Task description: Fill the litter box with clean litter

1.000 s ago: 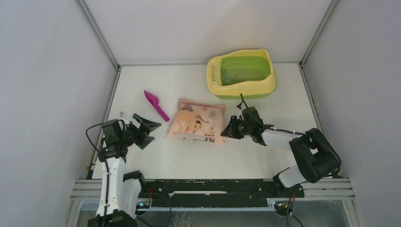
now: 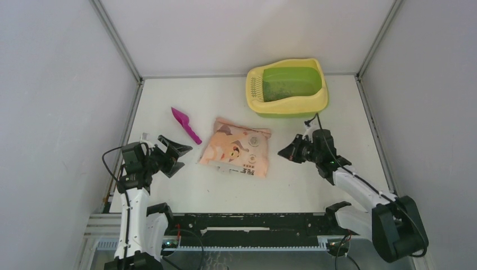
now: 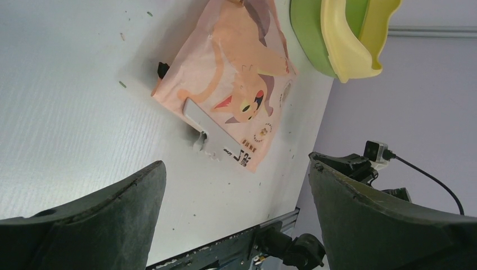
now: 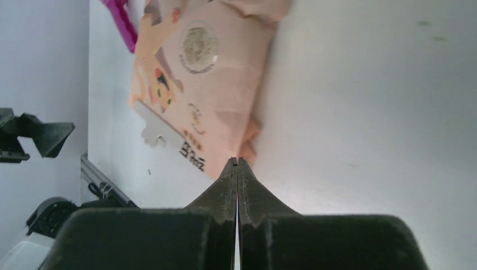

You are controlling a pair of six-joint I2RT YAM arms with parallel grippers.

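Note:
A pink litter bag (image 2: 236, 147) with cat pictures lies flat in the middle of the table; its printed edge with a white cut-out faces the front. At the back right stands the litter box (image 2: 259, 104), green with a yellow rim, some dark litter showing in its bottom. My right gripper (image 2: 283, 154) is to the right of the bag, apart from it. Its fingers (image 4: 225, 188) meet, with nothing showing between them. Off to the bag's left, my left gripper (image 2: 185, 156) is open and empty, its fingers (image 3: 126, 194) spread wide in the left wrist view.
A magenta scoop (image 2: 185, 125) lies left of the bag, its handle end close to it. A few small crumbs are scattered on the table near the bag. The front of the table is clear.
My right gripper has gone from the bag's right edge further to the right, and its fingers have closed. Its fingers missed the right edge of the litter bag and came together with nothing between them. The bag's front edge now lies slightly further forward than a second ago. The left arm is still.

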